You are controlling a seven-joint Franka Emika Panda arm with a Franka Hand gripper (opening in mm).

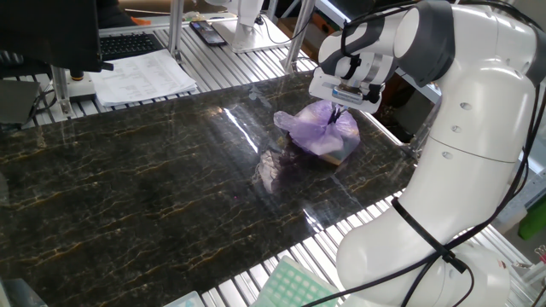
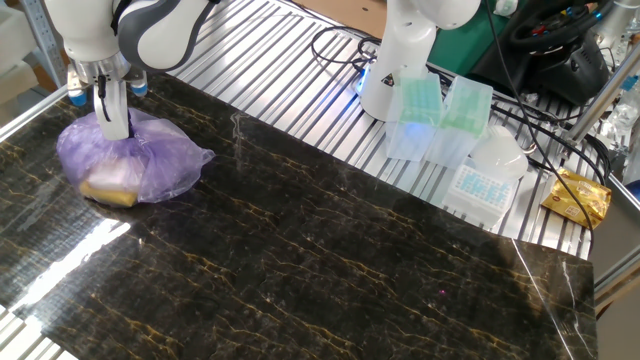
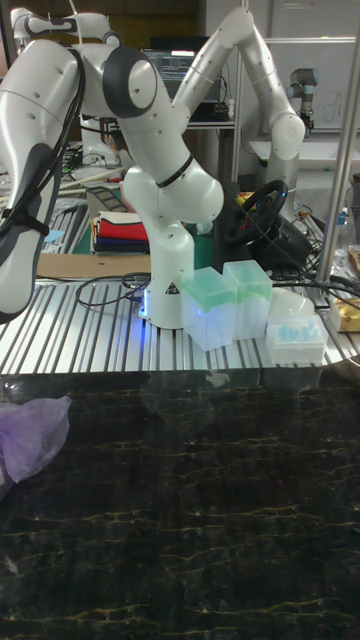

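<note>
A translucent purple plastic bag (image 1: 322, 132) lies near the far right end of the dark marbled tabletop in exterior view 1. The same purple bag (image 2: 150, 160) shows in exterior view 2, with something yellow and pale inside it. My gripper (image 1: 334, 117) points down into the top of the bag, its fingertips among the folds. From exterior view 2, the gripper (image 2: 118, 132) also meets the plastic; whether its fingers are open or shut on the film does not show. Exterior view 3 catches only an edge of the bag (image 3: 32, 435), with the gripper out of frame.
Clear boxes with green racks (image 2: 420, 105) and a white tip box (image 2: 482, 195) stand on the slatted metal beside the table. A gold packet (image 2: 578, 198) lies farther right. Papers (image 1: 141, 78) rest beyond the table. Most of the marbled top (image 2: 330, 260) is bare.
</note>
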